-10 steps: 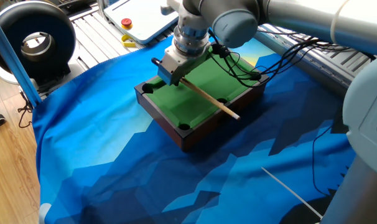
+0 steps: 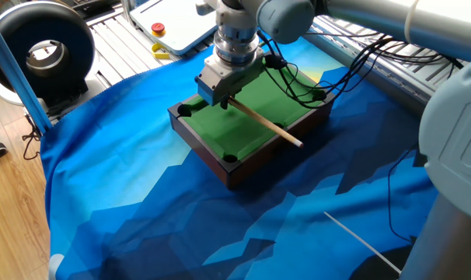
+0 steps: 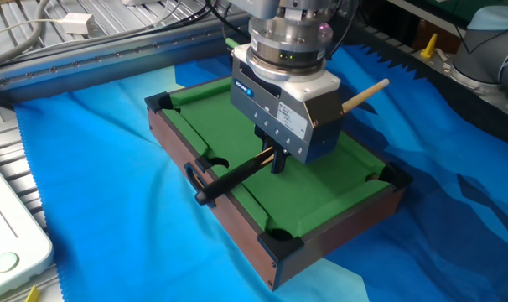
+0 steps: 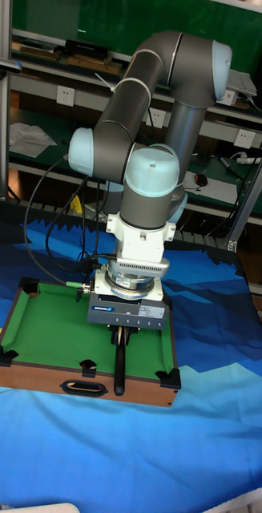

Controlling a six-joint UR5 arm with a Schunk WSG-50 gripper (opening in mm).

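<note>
A small pool table [image 3: 321, 189] with green felt and a brown wooden frame stands on the blue cloth. Over its felt my gripper [image 3: 272, 159] points down, its two black fingers shut on a cue stick. The cue's black handle [image 3: 230, 179] reaches out past the side rail with the handle cutout, and its pale wooden end [image 3: 367, 96] sticks out on the opposite side of the gripper. In exterior view 1 the wooden shaft [image 2: 266, 122] slants across the felt and its tip overhangs the near rail. I see no balls on the visible felt; part of it is hidden under the gripper.
Loose black cables [image 2: 368, 54] hang beside the arm. A thin white rod [image 2: 364, 243] lies on the cloth near the arm's base. Away from the pool table, a red stop button [image 2: 158, 29] and a black ring-shaped device [image 2: 68, 43] stand. The cloth in front is clear.
In exterior view 1 the arm's upper joints have shifted left and up. The gripper has moved slightly, still holding the cue; the cue's tip sits a little farther right than one second ago.
</note>
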